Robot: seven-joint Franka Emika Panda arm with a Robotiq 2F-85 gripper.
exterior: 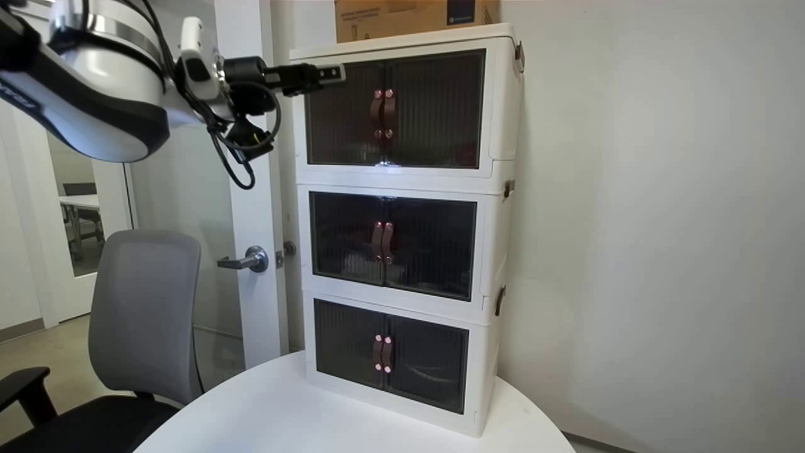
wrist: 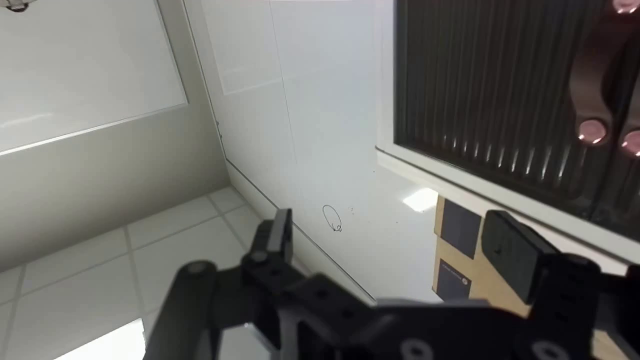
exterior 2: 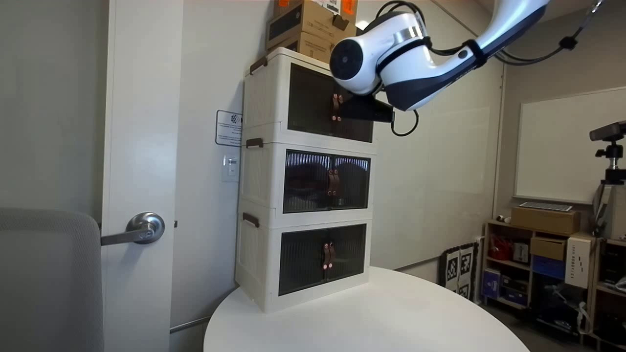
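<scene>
A white cabinet (exterior: pixel 494 113) of three stacked units stands on a round white table, each unit with a pair of dark ribbed doors, all closed. Brown strap handles (exterior: pixel 382 113) with copper studs hang at the middle of the top doors (exterior: pixel 438 113). My gripper (exterior: pixel 336 73) is level with the upper part of the top unit, left of its handles in exterior view 1. From the wrist view, the gripper is open with nothing between its fingers, and the top handle (wrist: pixel 591 78) lies off to the upper right. In exterior view 2 the arm hides part of the top doors.
Cardboard boxes (exterior 2: pixel 320 29) sit on top of the cabinet. A door with a lever handle (exterior: pixel 245 260) and a grey chair (exterior: pixel 143 309) are to the left. The front of the table (exterior 2: pixel 375 322) is bare.
</scene>
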